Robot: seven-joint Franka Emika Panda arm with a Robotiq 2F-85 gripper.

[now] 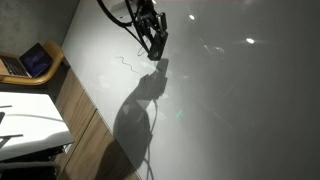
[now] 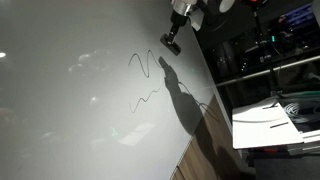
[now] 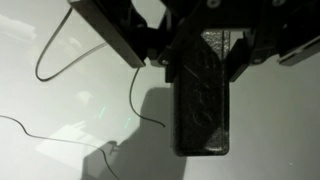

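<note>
A dark block-shaped eraser (image 3: 203,110) fills the centre right of the wrist view. My gripper is shut on its upper part, a finger on either side. In exterior view 2 the eraser (image 2: 171,44) sticks out from the gripper (image 2: 178,31) in front of a pale whiteboard (image 2: 60,100). Thin dark marker lines run over the board: a wavy stroke (image 2: 140,59) and a fainter one (image 2: 150,97) below it. The wrist view shows a line (image 3: 45,136) at left and a curved one (image 3: 132,95) beside the eraser. Whether the eraser touches the board I cannot tell.
A strong arm shadow (image 1: 132,125) falls across the board. Beyond its edge are wooden floor (image 1: 90,130), a white table (image 1: 35,120) and an orange chair with a laptop (image 1: 37,60). Most of the board is clear of objects.
</note>
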